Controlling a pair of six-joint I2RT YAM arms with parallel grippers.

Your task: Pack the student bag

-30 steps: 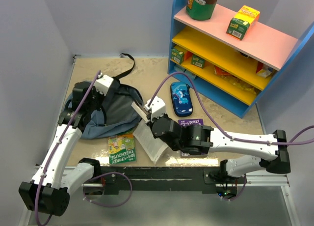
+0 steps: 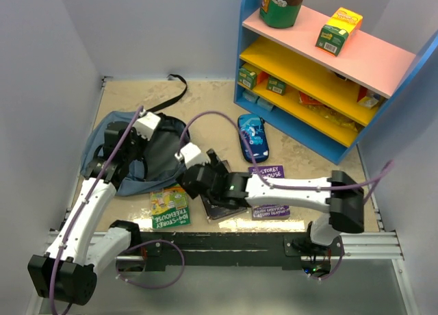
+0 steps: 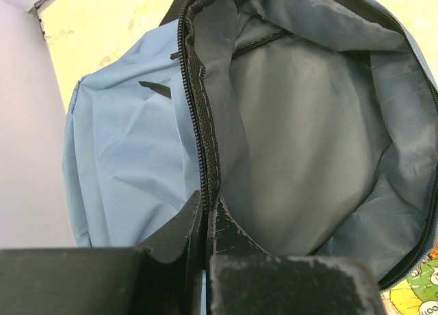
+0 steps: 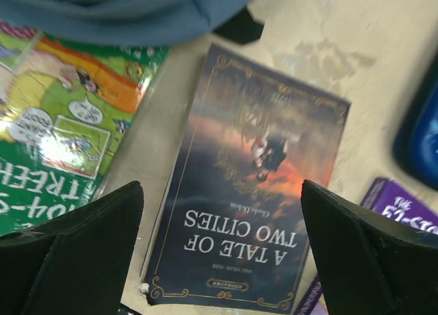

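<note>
In the left wrist view the blue-grey bag [image 3: 130, 144] lies with its mouth wide apart, and its grey inside [image 3: 308, 137] looks empty. My left gripper is shut on the bag's zippered edge [image 3: 200, 116]. My right gripper stands open above the dark book "A Tale of Two Cities" [image 4: 239, 185], which lies flat with its cover up, nothing between the fingers. Left of it lies the green Treehouse book [image 4: 61, 116]; a purple book is partly behind my right arm. The blue pencil case [image 2: 253, 137] rests beyond them.
A shelf unit [image 2: 294, 82] with boxes stands at the back right, a yellow-green box [image 2: 339, 31] on its top. A black strap [image 2: 174, 96] trails behind the bag. The floor between bag and shelf is clear except for the blue pencil case.
One second ago the dark book was tilted up at my right gripper; now it lies flat. The right gripper moved toward the bag. The left arm shifted slightly.
</note>
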